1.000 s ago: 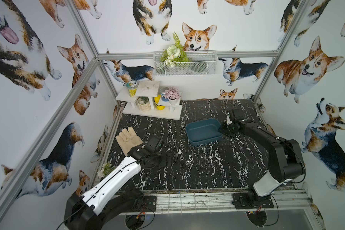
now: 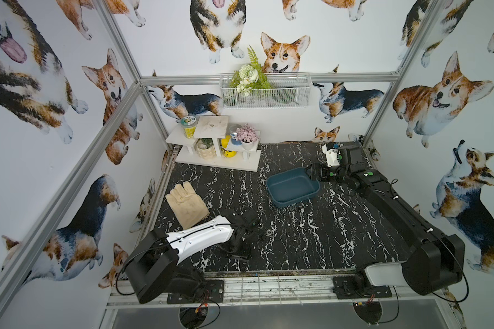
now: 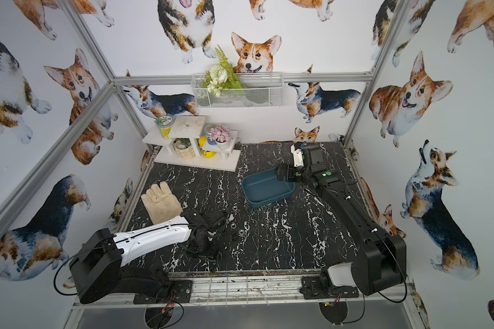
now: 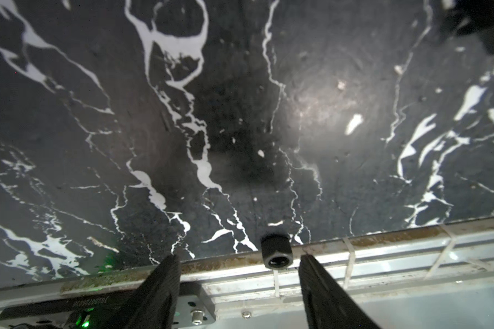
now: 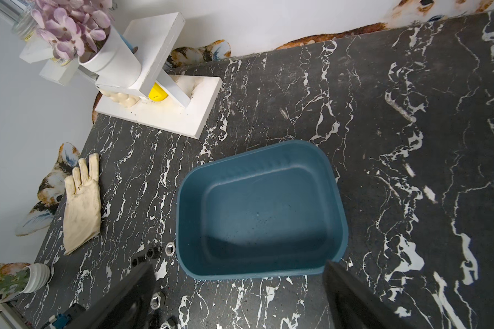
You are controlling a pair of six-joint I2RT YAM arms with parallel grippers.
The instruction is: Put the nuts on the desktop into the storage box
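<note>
A single dark nut (image 4: 277,252) lies at the table's front edge between the spread fingertips of my left gripper, which is part open and faces down over it; contact cannot be told. More silver and dark nuts (image 5: 170,249) lie in a loose group left of the blue storage box (image 5: 260,213), which looks empty. My right gripper is open, held by the back right corner of the box, with nothing between its fingers.
A beige glove (image 2: 186,204) lies on the left. A white shelf (image 2: 214,160) with pots and jars stands at the back left. The right and back-right table (image 5: 422,137) is mostly clear apart from my right arm.
My left arm has swung from beside the glove toward the front edge, its gripper turned downward. My right arm has risen, its wrist lifting at the box's right side.
</note>
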